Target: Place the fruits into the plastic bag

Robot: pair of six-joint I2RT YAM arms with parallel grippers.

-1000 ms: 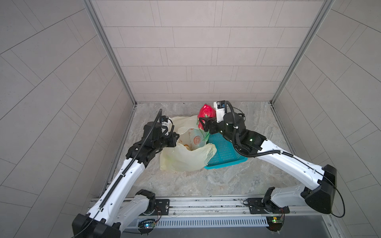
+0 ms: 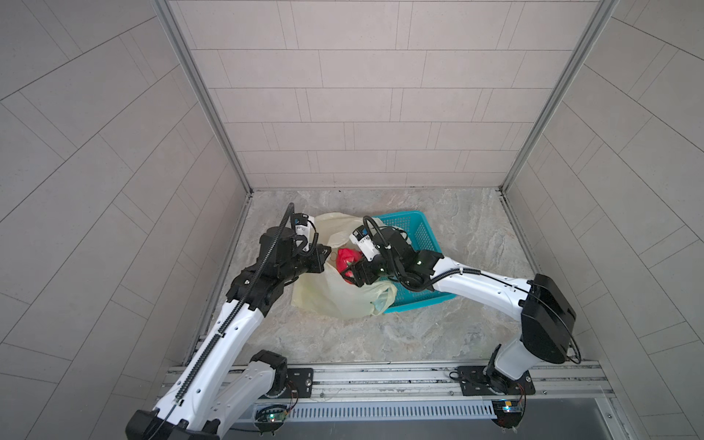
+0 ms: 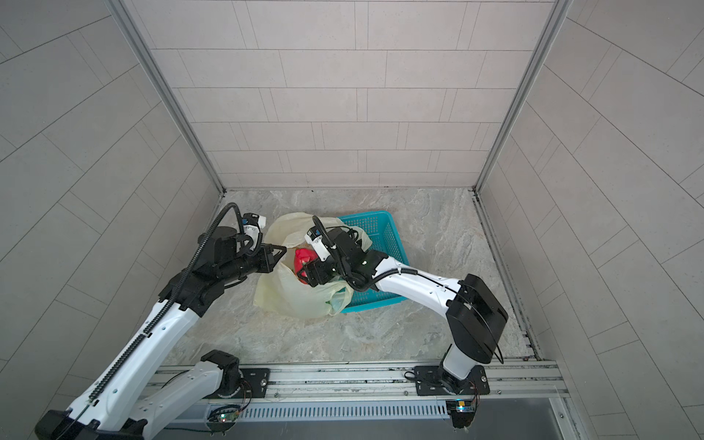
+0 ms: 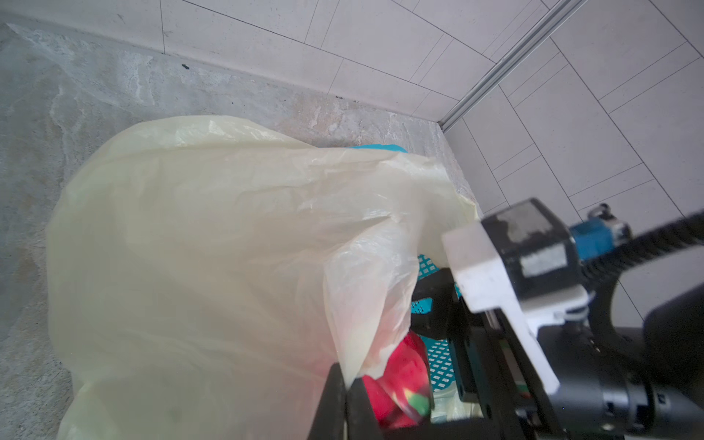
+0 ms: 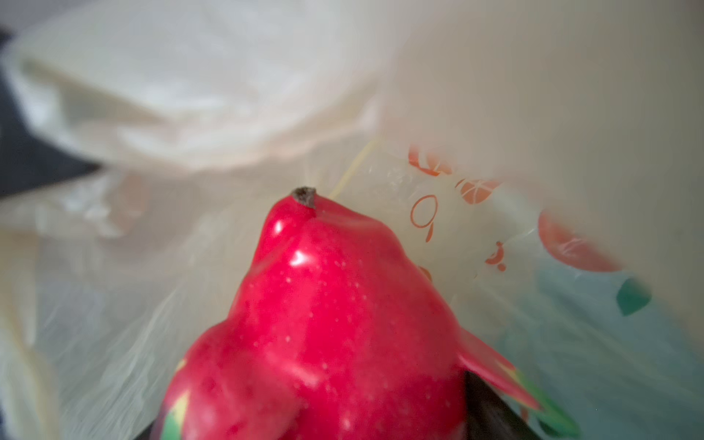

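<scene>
The red dragon fruit (image 2: 347, 259) is inside the mouth of the cream plastic bag (image 2: 341, 297). In the right wrist view the fruit (image 5: 344, 315) fills the space between my right gripper's fingers, stem away from me, with the printed bag wall around it. Whether the right gripper (image 2: 354, 275) still grips it or has loosened cannot be told. My left gripper is shut on the bag's rim, pinching the film (image 4: 366, 322) at the bag's left side. The bag's floor is mostly hidden by the fruit and the right arm.
A teal basket (image 2: 418, 231) stands just right of the bag, partly under the right arm; the part in view is empty. Bare floor (image 2: 469, 220) lies to its right and in front. The two grippers are close together across the bag's mouth.
The right gripper has carried the dragon fruit from above the bag's back right side forward, left and down into the bag. The left gripper has stayed almost in place at the rim.
</scene>
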